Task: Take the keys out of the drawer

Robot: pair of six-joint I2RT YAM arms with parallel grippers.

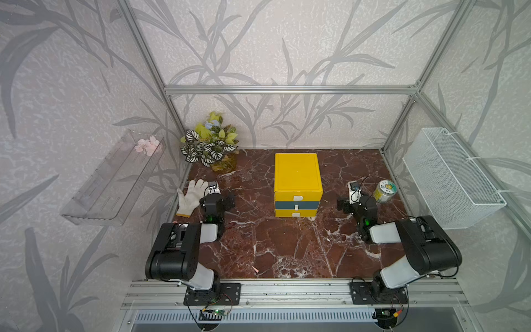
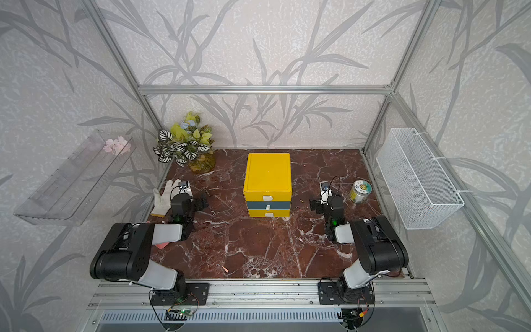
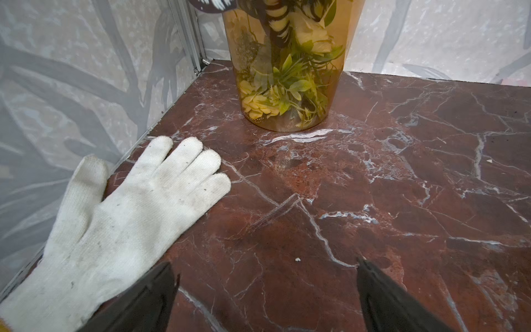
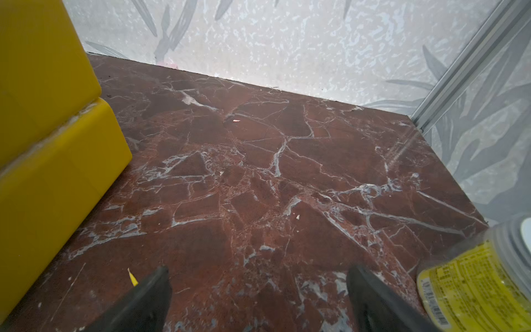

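Observation:
A yellow drawer box (image 1: 297,174) with three stacked drawers, the middle one blue-grey (image 2: 257,204), stands shut at the centre of the marble table; no keys show. My left gripper is open and empty, low over the table left of the box, beside a white glove. My right gripper stands open and empty to the box's right, with the yellow box's side (image 4: 49,193) close on its left.
A plant in an amber pot (image 3: 284,94) is at back left, the glove (image 3: 127,227) at left, a can (image 4: 473,279) at right. Baskets (image 1: 453,188) hang on both side walls. The front middle is clear.

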